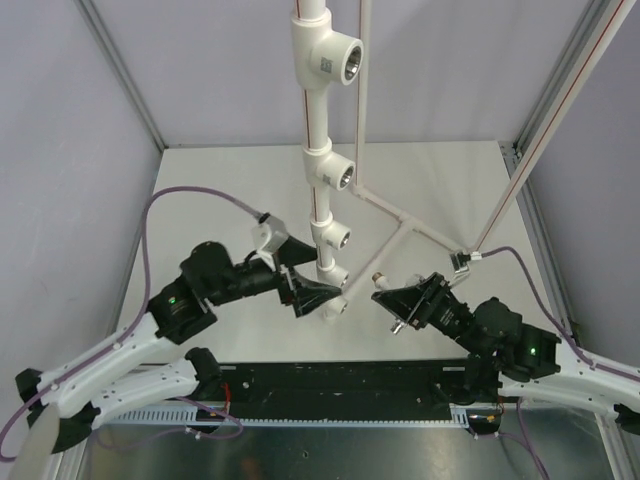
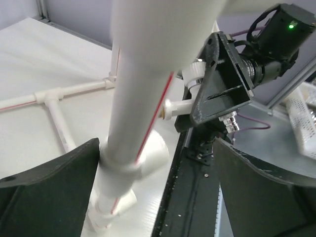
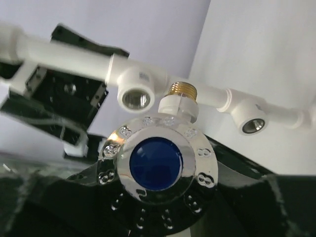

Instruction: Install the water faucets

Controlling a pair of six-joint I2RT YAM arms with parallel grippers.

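Note:
A white pipe column (image 1: pixel 316 115) with side tee sockets stands centre in the top view. My left gripper (image 1: pixel 318 276) is open beside its lower part; in the left wrist view the column (image 2: pixel 136 103) passes between and beyond the open fingers. My right gripper (image 1: pixel 395 300) is shut on a faucet (image 2: pixel 177 107) with a white threaded end, right of the column, apart from it. In the right wrist view the faucet shows a chrome handle with blue cap (image 3: pixel 155 163) and a brass thread (image 3: pixel 182 91); tee sockets (image 3: pixel 136 98) lie behind it.
A white pipe frame (image 1: pixel 400 220) stands on the white board (image 1: pixel 210 300) behind the column. A dark rail (image 1: pixel 320 390) runs along the front. Side walls bound the space left and right.

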